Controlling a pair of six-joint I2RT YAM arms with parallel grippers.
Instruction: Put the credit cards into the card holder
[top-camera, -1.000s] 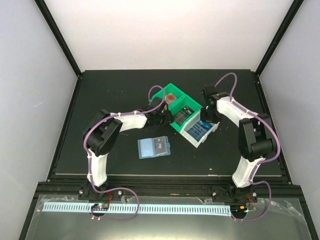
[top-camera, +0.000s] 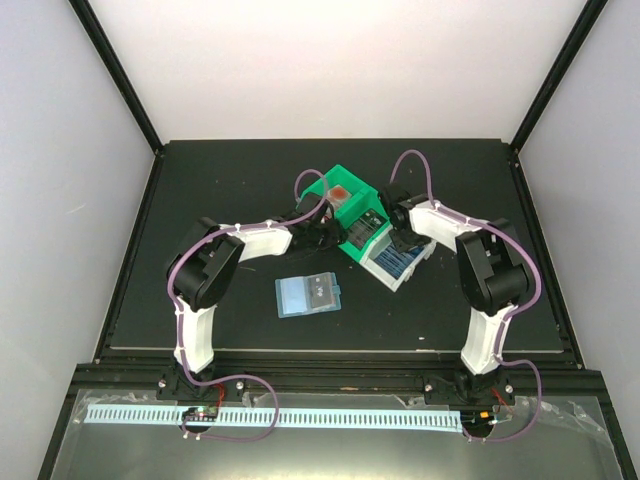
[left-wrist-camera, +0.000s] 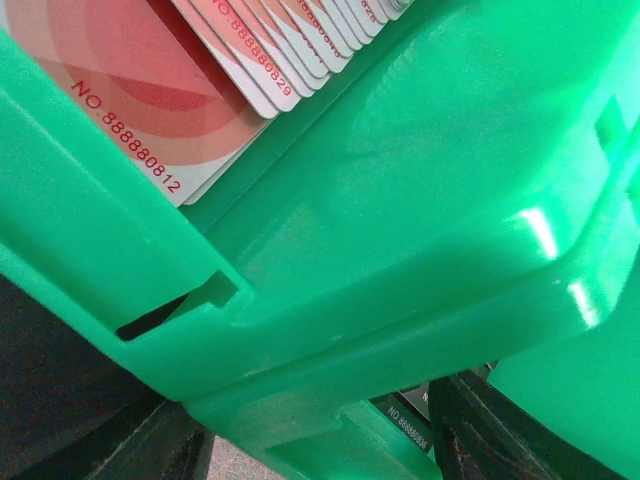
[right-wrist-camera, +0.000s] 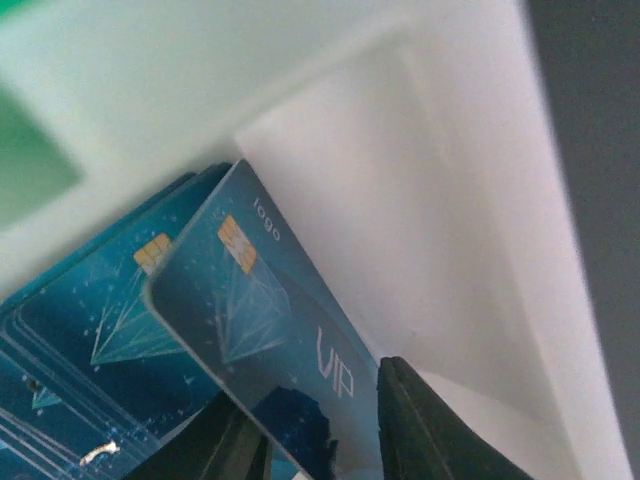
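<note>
The light-blue card holder (top-camera: 293, 297) lies open on the dark table, with a grey card (top-camera: 320, 291) on its right half. Blue cards (right-wrist-camera: 90, 330) fill the white bin of the card box. One dark blue VIP card (right-wrist-camera: 270, 290) stands raised and tilted above them. My right gripper is partly open over this bin, the VIP card's lower end between its spread fingers. At the box's left side, my left gripper is partly open, a green wall between its fingers. Whether either gripper's pads touch anything is unclear.
The green bins (top-camera: 340, 172) hold red-and-white cards (left-wrist-camera: 150, 110) and black cards (top-camera: 364, 228). The white bin (top-camera: 392, 278) adjoins them on the right. Bare table (top-camera: 240, 340) surrounds the holder.
The left arm, box and holder look nearly still.
</note>
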